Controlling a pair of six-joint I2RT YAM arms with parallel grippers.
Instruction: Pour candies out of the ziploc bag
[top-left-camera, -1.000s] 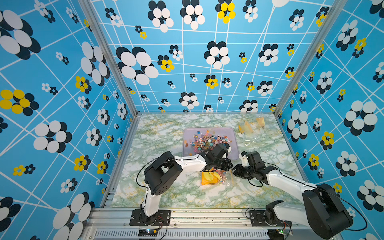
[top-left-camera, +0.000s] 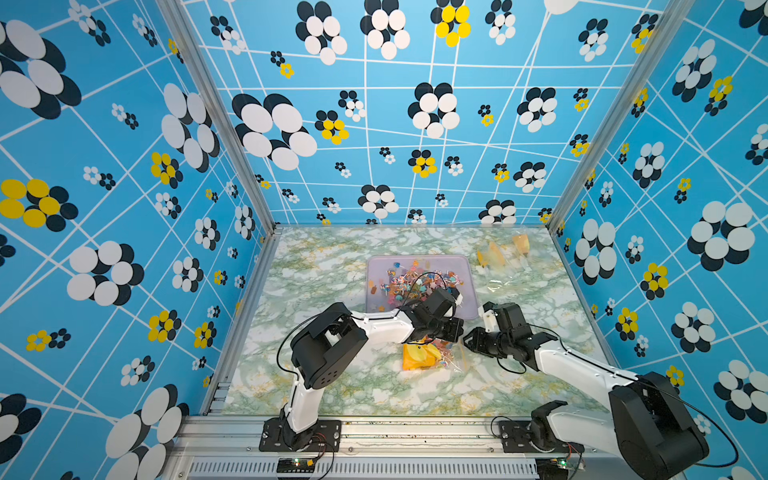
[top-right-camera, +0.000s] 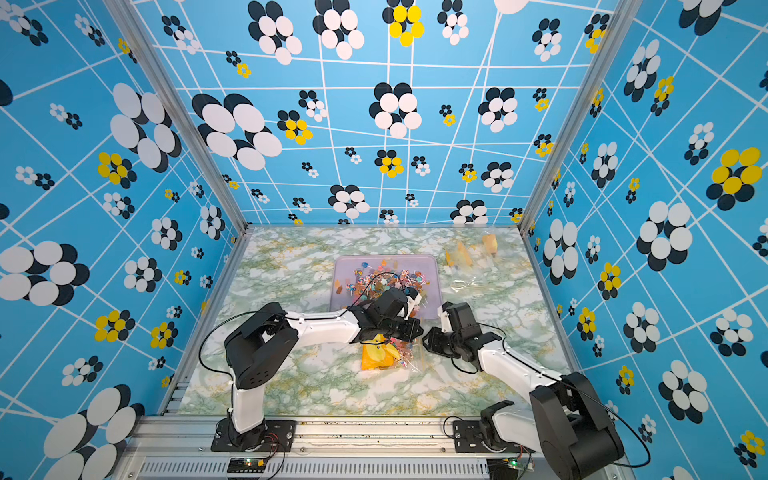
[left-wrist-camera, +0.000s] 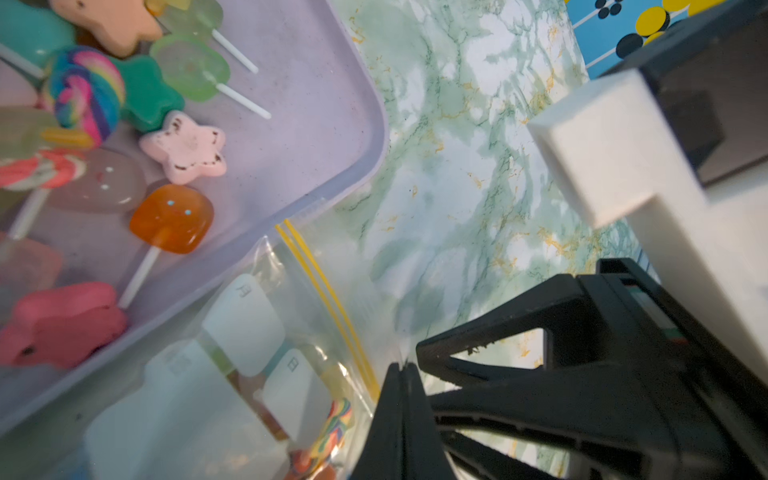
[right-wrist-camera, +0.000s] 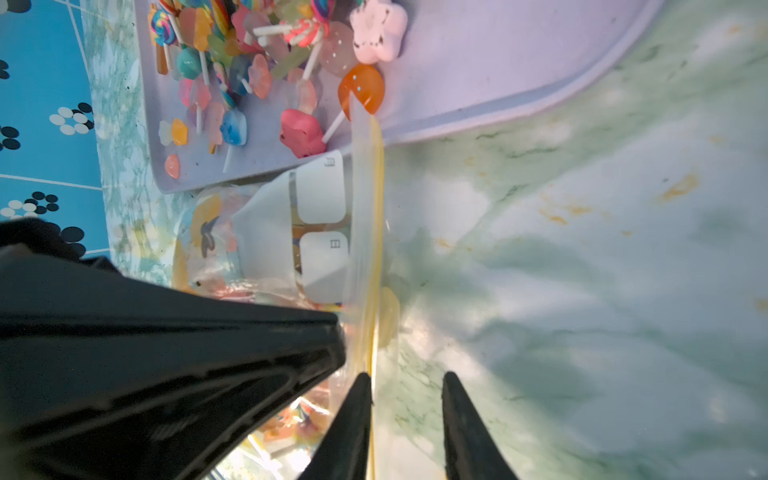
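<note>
A clear ziploc bag (top-left-camera: 424, 356) of candies with orange packaging lies in front of the lilac tray (top-left-camera: 376, 272), its yellow-striped seal toward my grippers. My left gripper is shut at the seal edge; whether it pinches the film is unclear. My right gripper is part open, its fingers on either side of empty table and beside the upright seal strip (right-wrist-camera: 368, 200). In the right wrist view the left gripper's black body covers part of the bag.
The tray behind the bag holds many candies and lollipops. Clear bags (top-left-camera: 492, 254) with yellowish contents lie at the back right. The table is clear at the left.
The arms are nearly still; my right arm and gripper have shifted very slightly. The bag looks unchanged.
</note>
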